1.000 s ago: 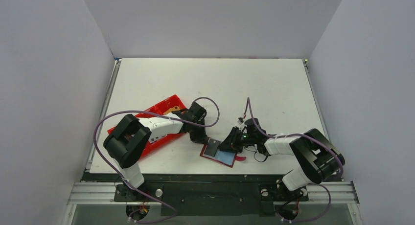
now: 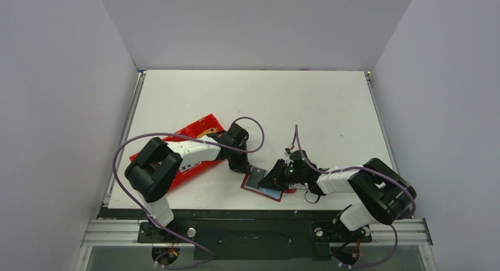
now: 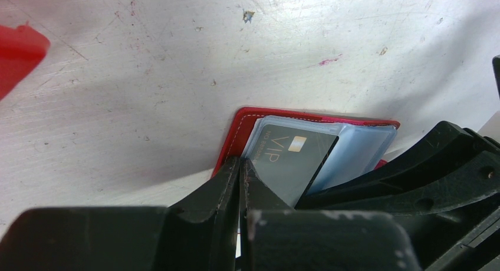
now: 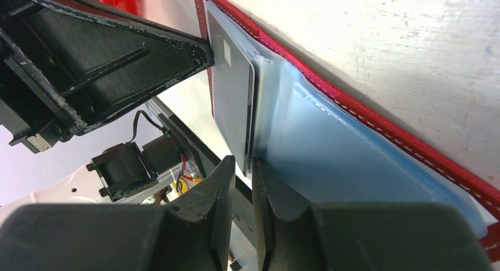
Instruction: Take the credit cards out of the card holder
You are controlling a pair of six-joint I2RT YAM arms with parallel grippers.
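An open red card holder (image 2: pixel 273 198) with clear plastic sleeves (image 4: pixel 354 153) lies near the table's front edge. A dark grey card (image 3: pixel 295 153), printed "VIP", sits in a clear sleeve, with its dark edge (image 4: pixel 252 106) turned to the right. My left gripper is shut, its tips pressing on the holder at the card's left side. At the card's right edge is my right gripper, fingers nearly together; whether the card's edge is between them cannot be seen. Nothing shows between the left fingers.
A red bin (image 2: pixel 194 173) with several items stands to the left, partly under the left arm. Both arms crowd closely over the holder. The table's back half (image 2: pixel 265 100) is clear.
My right gripper has moved a little left and toward the front, from over the clear sleeve to the card's edge. The left arm has stayed where it was.
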